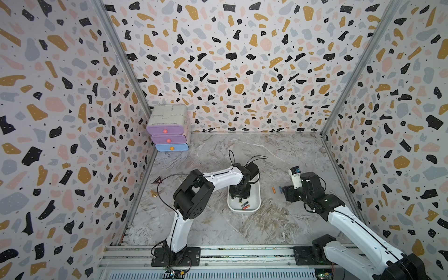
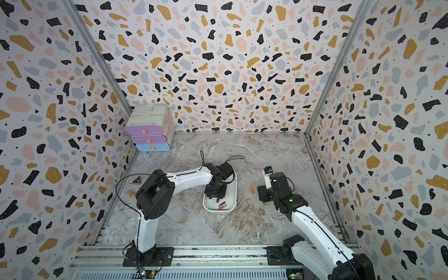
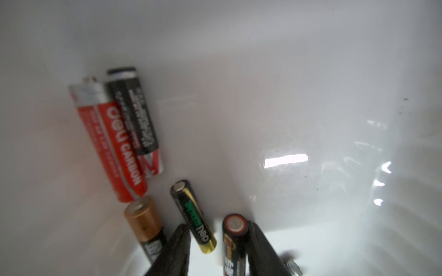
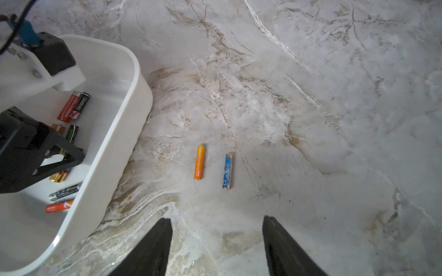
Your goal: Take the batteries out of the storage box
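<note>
My left gripper is down inside the white storage box (image 4: pixel 142 92), open. Between its fingers a black battery with a red-ringed end (image 3: pixel 235 224) and a thin green-and-gold battery (image 3: pixel 195 218) show, neither visibly gripped. Left of them lies a copper-topped battery (image 3: pixel 142 220), partly cut off by a finger. Further off, a red battery (image 3: pixel 115 151) and a black one (image 3: pixel 135 112) lie side by side. Out on the table an orange battery (image 4: pixel 199 162) and a blue battery (image 4: pixel 228 171) lie apart. My right gripper hangs over the table, open and empty.
Near the box's front wall, dark and orange-red batteries (image 4: pixel 59 205) lie on its floor. A drawer cabinet (image 1: pixel 169 128) stands at the back left. Bare marble (image 4: pixel 345 193) spreads right of the two loose batteries.
</note>
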